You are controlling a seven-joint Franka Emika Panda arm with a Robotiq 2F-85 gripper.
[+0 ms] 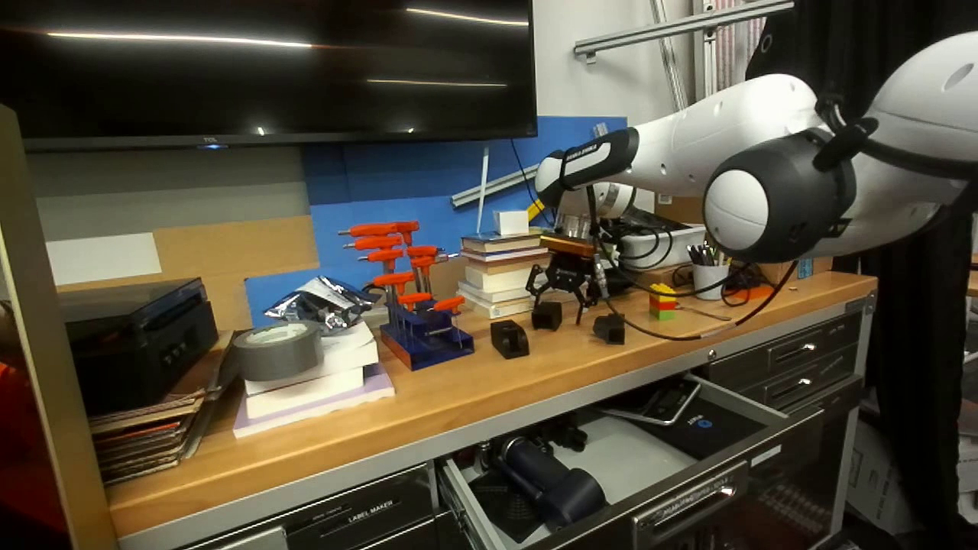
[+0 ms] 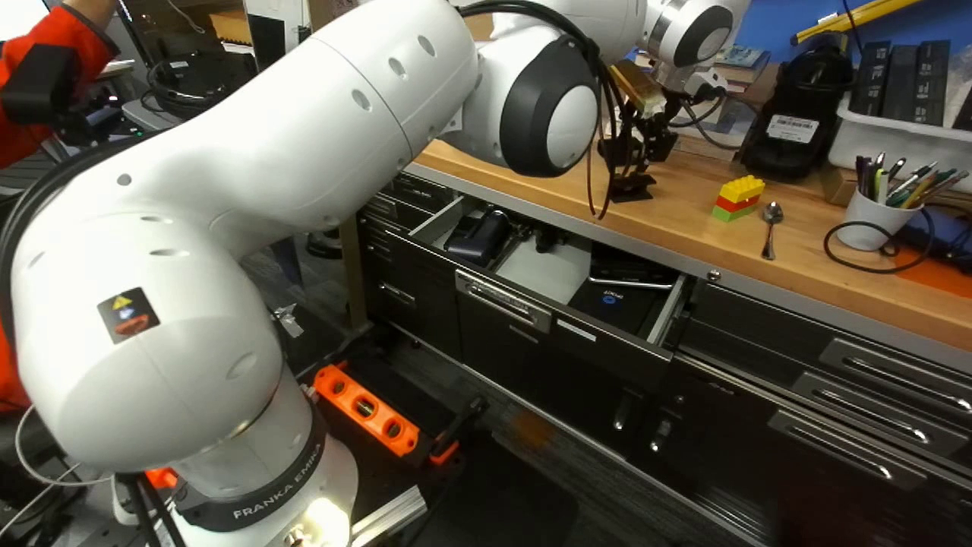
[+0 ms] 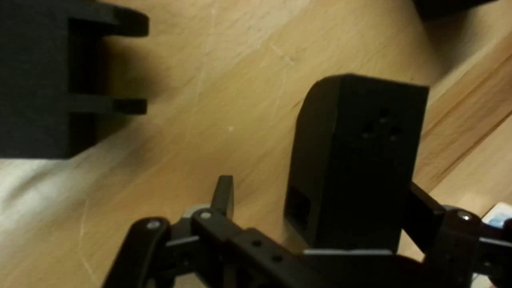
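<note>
Several small black blocks stand on the wooden bench, one of them a black block (image 1: 547, 316) beneath my gripper (image 1: 560, 299). In the wrist view that block (image 3: 369, 158) rises between the spread fingers. It sits close against the right-hand finger, though whether they touch I cannot tell. Bare wood shows between the block and the left-hand finger (image 3: 223, 194), so the gripper is open. A second black block (image 1: 510, 339) stands to the left and a third black block (image 1: 609, 328) to the right in exterior view 1. Exterior view 2 largely hides the fingers behind cables.
Behind the gripper rises a stack of books (image 1: 500, 275). The hex-key stand (image 1: 426, 334) is to the left; a toy-brick stack (image 1: 662, 302) and pen cup (image 1: 710, 279) are to the right. Below the bench edge, a drawer (image 1: 633, 458) hangs open with several items inside.
</note>
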